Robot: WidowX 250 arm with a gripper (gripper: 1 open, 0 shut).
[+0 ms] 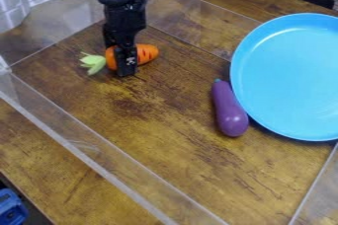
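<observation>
My black gripper [122,55] reaches down from the top, its tip over an orange toy carrot [142,53] with pale green leaves at its left end, on the wooden surface. The fingers overlap the carrot; whether they are closed on it I cannot tell.
A purple eggplant [228,108] lies right of centre, beside a large blue round plate or tray [291,71]. Clear walls or edges border the wooden area. The lower middle is bare wood. A small blue object [8,207] shows at the bottom left corner.
</observation>
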